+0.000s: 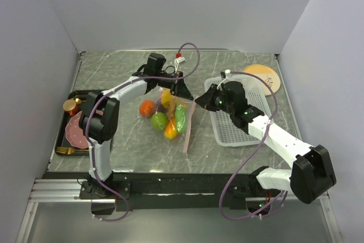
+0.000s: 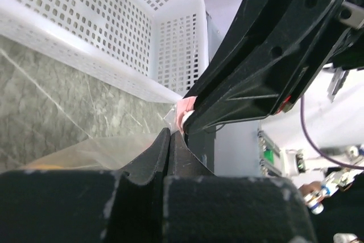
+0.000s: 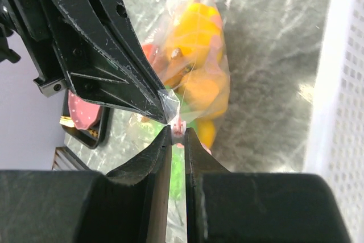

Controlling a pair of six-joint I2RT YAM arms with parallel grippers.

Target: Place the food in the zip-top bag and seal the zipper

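The clear zip top bag (image 1: 175,105) lies in the middle of the table with colourful food inside: an orange-red piece (image 1: 147,108), a green one (image 1: 159,120), a yellow-orange one (image 1: 170,129) and others. Its pink zipper strip (image 1: 189,132) runs along the right side of the bag. My right gripper is shut on the zipper's pink end. Close beside it, at the bag's upper right corner, my left gripper is shut, and clear film reaches its fingertips. The fingers hide whatever thin edge lies between them.
A white perforated basket (image 1: 230,135) stands just right of the bag, beneath the right arm. At far left sits a black tray with a pink plate (image 1: 78,130) and a cup (image 1: 70,106). A round board (image 1: 263,77) lies at the back right.
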